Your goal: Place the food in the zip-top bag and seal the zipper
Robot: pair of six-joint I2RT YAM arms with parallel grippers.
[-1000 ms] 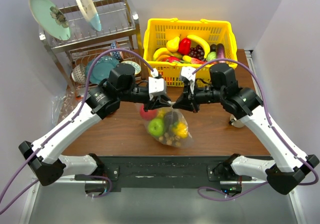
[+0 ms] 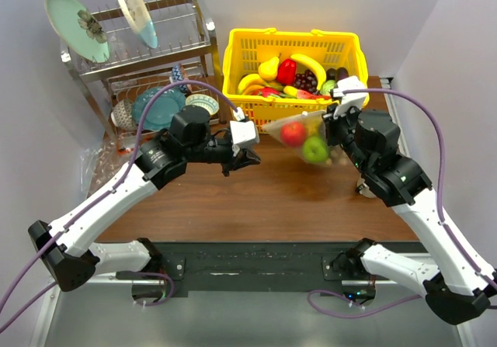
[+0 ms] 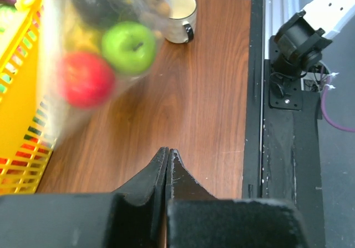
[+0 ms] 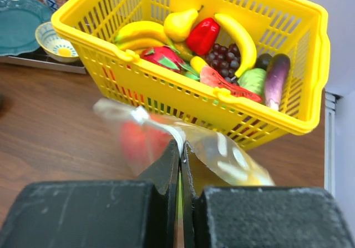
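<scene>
My right gripper (image 2: 330, 133) is shut on the zipper edge of the clear bag (image 2: 293, 116), which hangs in front of the yellow basket. Through the plastic show a red apple (image 3: 86, 79), a green apple (image 3: 128, 47) and a dark fruit (image 3: 99, 5). The white slider (image 4: 140, 115) is on the zipper strip, left of the right fingertips (image 4: 173, 152). My left gripper (image 2: 250, 159) is shut with nothing between its fingers, above the table and left of the bag. Whether the zipper is fully sealed cannot be told from these views.
The yellow basket (image 4: 91, 65) full of fruit and vegetables stands at the back, close to the bag. A dish rack (image 2: 210, 36) is at back left, with crumpled plastic (image 2: 95, 164) beside it. A mug (image 3: 182, 16) stands at the right. The front table (image 2: 233, 215) is bare.
My left gripper closed at the zipper edge of the clear bag but didn't catch hold of it. The right gripper has swung right and back, carrying the bag away from the left gripper.
</scene>
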